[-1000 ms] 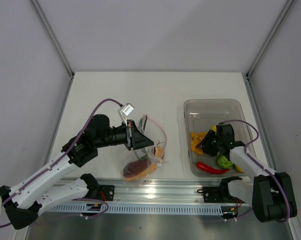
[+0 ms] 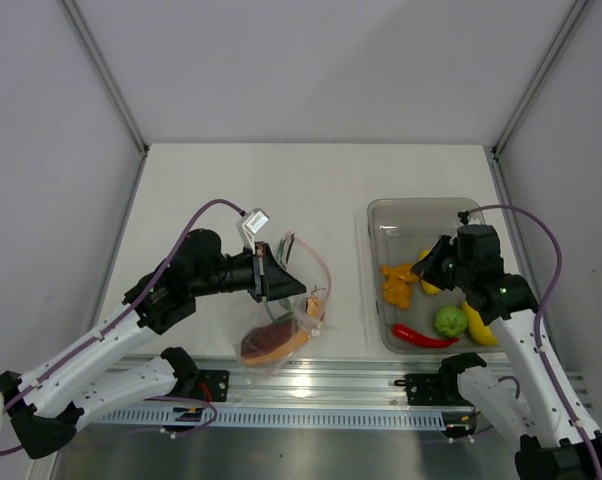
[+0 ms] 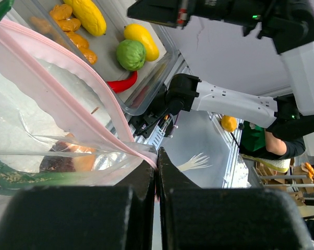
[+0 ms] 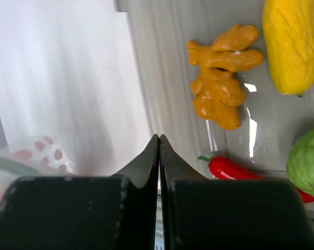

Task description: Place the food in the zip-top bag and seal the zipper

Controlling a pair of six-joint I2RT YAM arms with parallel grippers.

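Note:
An orange ginger-like food (image 4: 218, 83) lies in the grey bin, outside the fingers of my right gripper. That gripper is shut with nothing between its tips, raised above the bin in the top view. My left gripper is shut on the pink zipper edge of the clear zip top bag (image 3: 73, 107). The bag's mouth gapes in the left wrist view. Inside the bag show a dark-and-orange food (image 2: 271, 342) and a long green food (image 3: 42, 179).
The grey bin (image 2: 383, 217) also holds a yellow food (image 4: 292, 47), a second yellow one (image 2: 478, 326), a green round vegetable (image 2: 450, 321) and a red pepper (image 2: 421, 338). White table (image 2: 311, 180) behind the bag is clear.
My right gripper, which was low beside the orange food, has risen away from it. Its fingers closed but missed the orange food, and they came up empty. The orange food stays in the bin. The left arm holds still.

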